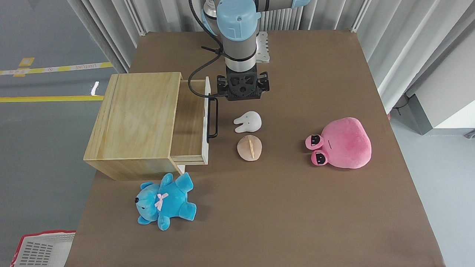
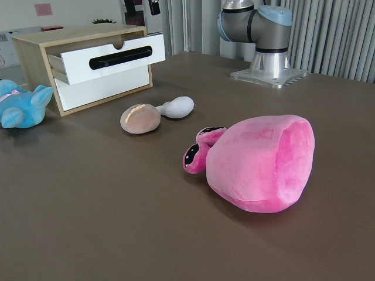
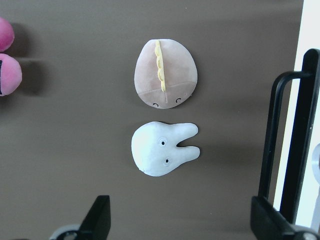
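Observation:
My gripper stands open above the table, beside the partly pulled-out drawer (image 1: 189,124) of a wooden cabinet (image 1: 133,115); in the wrist view its two black fingers are apart with nothing between them. The drawer's black handle (image 3: 300,150) is at the right of that view. Below the gripper lie a white rabbit-like plush (image 3: 155,147) and a round beige plush (image 3: 150,75). A pink plush (image 1: 345,144) lies to the right of them in the front view. A blue teddy bear (image 1: 173,202) lies in front of the cabinet.
The brown table (image 1: 311,213) is clear at the front right and around the pink plush. A white basket (image 1: 42,249) with a red rim stands off the table at the lower left. Curtains hang behind the robot base.

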